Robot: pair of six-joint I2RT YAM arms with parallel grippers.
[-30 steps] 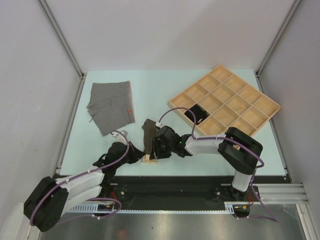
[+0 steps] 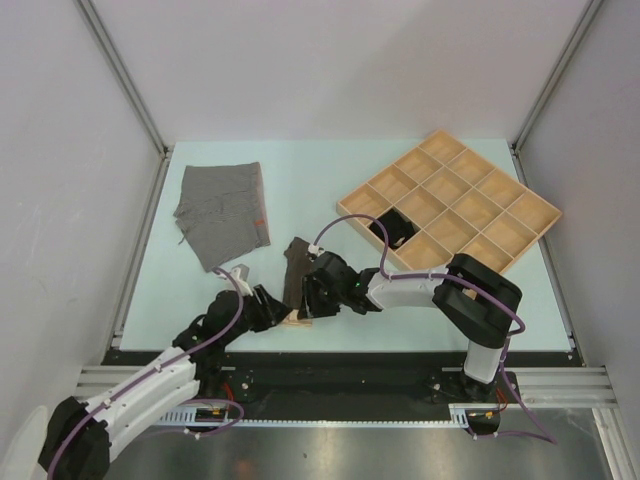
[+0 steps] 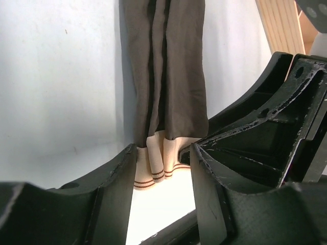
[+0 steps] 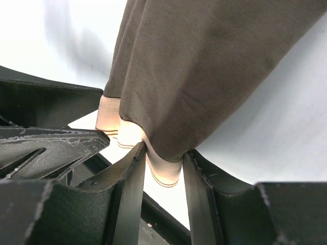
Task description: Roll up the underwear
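Note:
The dark brown underwear (image 2: 297,262) is folded into a narrow lengthwise strip on the white table, its beige waistband (image 3: 171,150) toward the front edge. My left gripper is open at the band end, fingers apart over the waistband, not closed on it. From the right, my right gripper reaches the band's other side. Its fingers stand part way apart, with a bunched corner of the waistband (image 4: 166,171) between them; whether they pinch it cannot be told. Both grippers hide part of the band end in the top view.
A grey cloth lies at the back left. A wooden grid box (image 2: 450,195) stands at the right, with a dark item (image 2: 393,229) in one compartment. Table space behind the strip is clear.
The left gripper has turned and its fingers have spread apart beside the band end. The right arm has shifted very slightly left. The strip moved slightly left with it.

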